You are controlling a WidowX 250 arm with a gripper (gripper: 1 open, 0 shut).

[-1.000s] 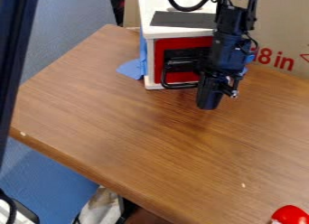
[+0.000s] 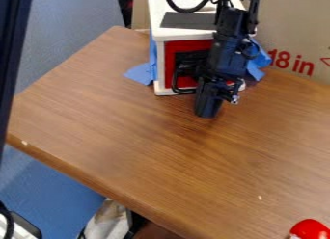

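Note:
A black robot arm comes down from the top, its gripper (image 2: pixel 207 103) low over the wooden table (image 2: pixel 142 161), in front of a small white box with a red front (image 2: pixel 179 58) and a dark grey strip on top. A black handle-like frame shows on the red front beside the arm. Whether the gripper is open or shut cannot be made out, nor whether it touches that frame.
Blue cloth or paper (image 2: pixel 139 73) lies around the box. A cardboard sheet (image 2: pixel 296 50) stands behind. A red round object (image 2: pixel 310 230) sits at the bottom right. The table's left and front are clear.
The arm and gripper have moved a little left over the last second, across the front of the box.

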